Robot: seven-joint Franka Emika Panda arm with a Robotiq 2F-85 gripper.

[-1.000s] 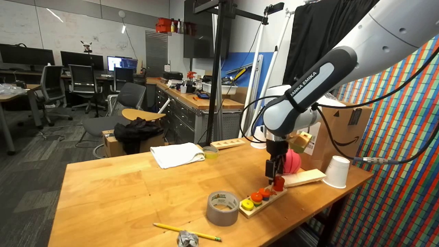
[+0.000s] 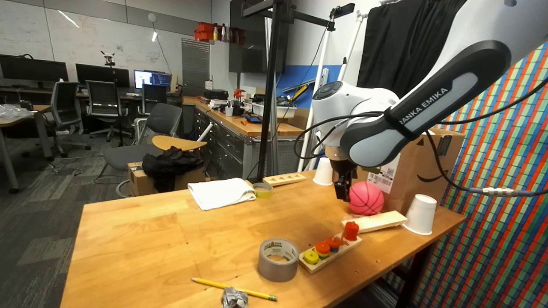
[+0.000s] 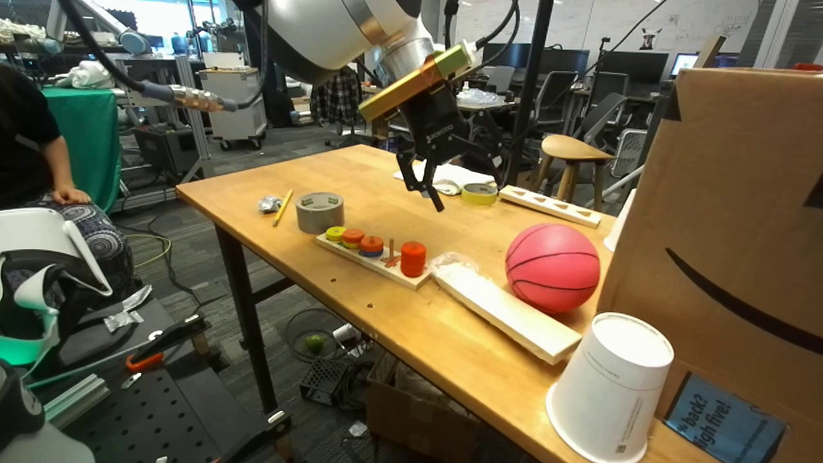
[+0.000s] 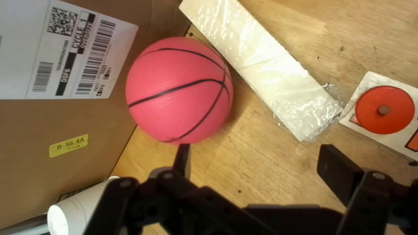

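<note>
My gripper (image 3: 469, 194) hangs in the air above the table, its fingers apart and nothing between them. In the wrist view the gripper has bare table below the gap. The wooden peg board (image 3: 356, 251) lies near the table's edge, lower than the gripper. On it sit a yellow ring (image 3: 335, 233), two short stacks topped with orange rings, one bare peg (image 3: 391, 250) and a taller red stack (image 3: 413, 259). From above, the red stack (image 4: 385, 110) shows its peg tip in the middle. The board's far end is cut off in the wrist view.
A pink ball (image 3: 552, 267) rests beside a plastic-wrapped wooden bar (image 3: 505, 312) and a big cardboard box (image 3: 717, 216). An upturned white cup (image 3: 613, 390) stands at the corner. Grey tape (image 2: 278, 260) and a pencil (image 2: 233, 289) lie nearby. The left part of the table is clear.
My gripper has risen from close beside the red stack to well above the table, near the ball. The peg board has shifted very slightly to the right in exterior view 1.
</note>
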